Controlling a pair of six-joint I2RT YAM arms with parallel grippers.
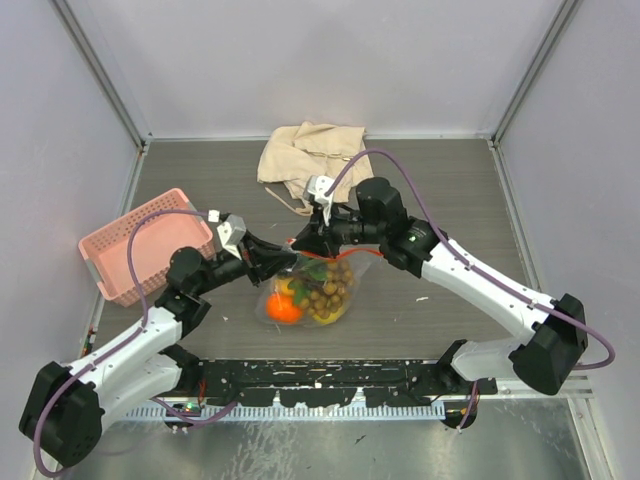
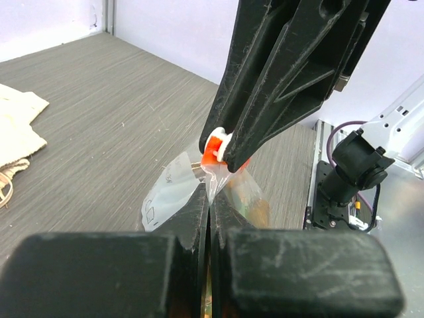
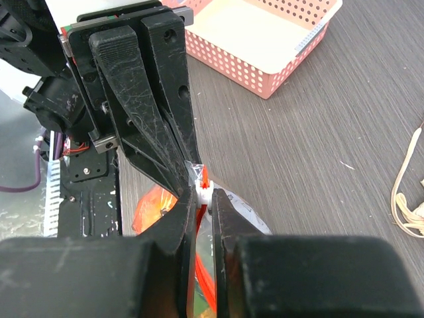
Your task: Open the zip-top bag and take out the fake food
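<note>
The clear zip top bag (image 1: 330, 285), holding fake food with an orange item and several small brown ones, hangs or stands between my grippers at the table's middle. My right gripper is shut on the bag's orange zipper slider with its white tab. My left gripper holds the bag's top edge, its fingertips close below the right gripper's in the left wrist view; the clear plastic runs down between its fingers.
A pink basket (image 1: 148, 250) sits at the left. A folded beige cloth bag (image 1: 312, 155) with a cord lies at the back. The table right of the bag is clear.
</note>
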